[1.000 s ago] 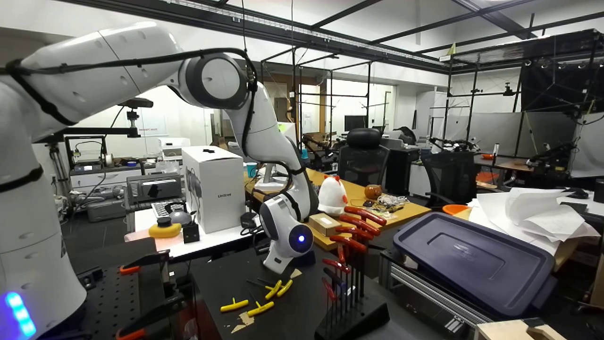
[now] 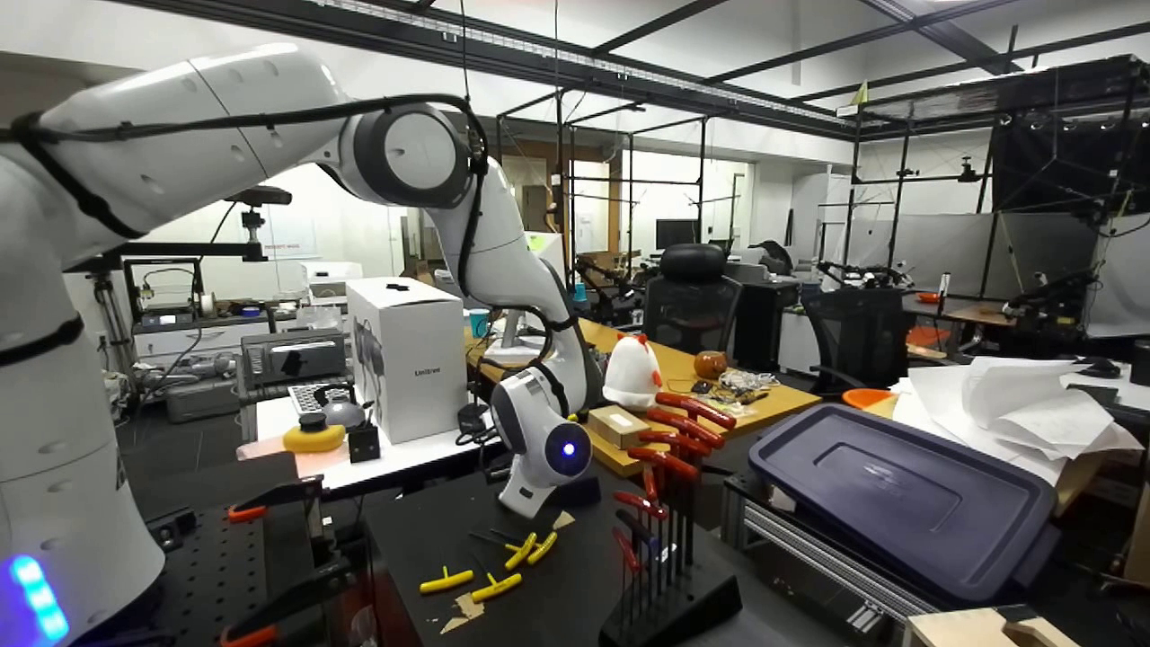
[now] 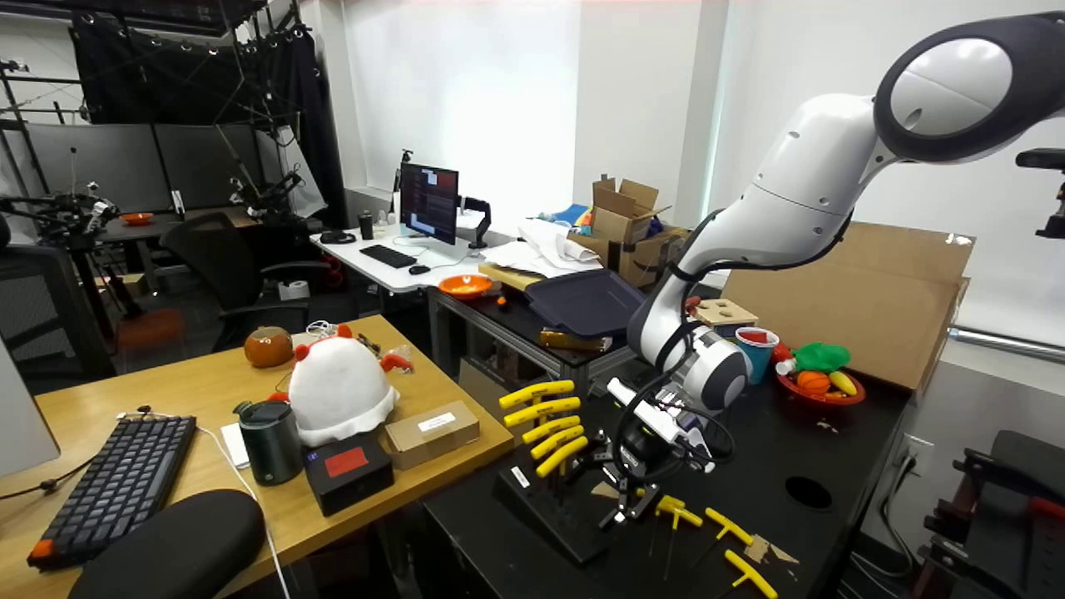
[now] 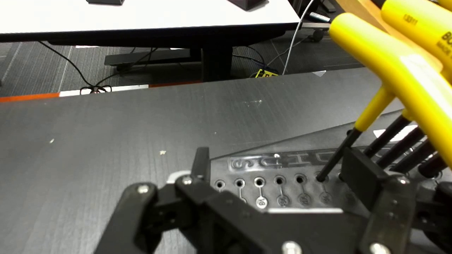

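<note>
A dark stand point(image 4: 311, 158) with a row of small holes lies below my gripper, which is open in the wrist view. Several holes between the fingers are empty. The shank of a yellow T-handle hex key point(image 4: 383, 70) rises from the stand close to the right finger; more keys stand behind it. In exterior view 2 the gripper point(image 3: 614, 489) is beside the stand point(image 3: 549, 514) and its yellow handles point(image 3: 544, 419). Loose yellow T-keys point(image 3: 750, 574) lie on the black table. Exterior view 1 shows red-handled T-keys point(image 2: 685, 431) standing upright; the arm hides my fingers there.
A white-topped desk point(image 4: 148, 17) stands beyond the table edge. In exterior view 2, a red bowl of toy food point(image 3: 819, 394) and a blue cup point(image 3: 759, 349) are behind the arm. A dark blue lid point(image 2: 900, 496) lies to the right in exterior view 1.
My hand has shifted very slightly left and up in exterior view 1. The loose keys and the standing keys have not moved.
</note>
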